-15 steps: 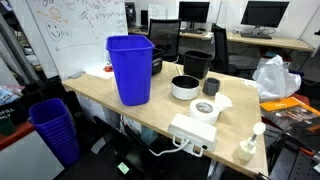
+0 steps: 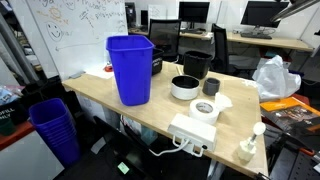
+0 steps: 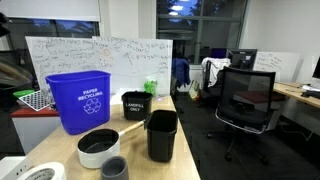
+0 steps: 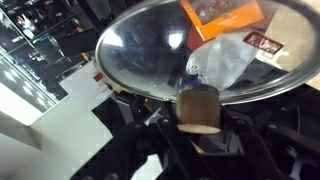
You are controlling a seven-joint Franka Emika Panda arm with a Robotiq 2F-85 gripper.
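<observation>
A round glass lid (image 4: pixel 145 50) with a metal rim fills much of the wrist view, tilted. My gripper is shut on its brown knob (image 4: pixel 198 110); the dark fingers are hard to make out around it. A white pot (image 2: pixel 185 88) with a dark inside stands open on the table, its wooden handle pointing away. It shows again in exterior view 2 as the pot (image 3: pixel 98 150). The lid is well away from the pot. At the top right of exterior view 1, a grey part of the arm or lid shows, too little to tell which.
Round the pot stand a blue recycling bin (image 2: pixel 130 72), a black bin (image 3: pixel 161 136), a grey mug (image 2: pixel 211 87) and a roll of tape (image 2: pixel 204 110). Nearer are a white power box (image 2: pixel 192 132) and a pump bottle (image 2: pixel 249 147). Orange packets and a plastic bag (image 2: pixel 272 78) lie at right.
In exterior view 1 a grey shape has come into the top right corner, moving further into the picture. The things on the table have not moved.
</observation>
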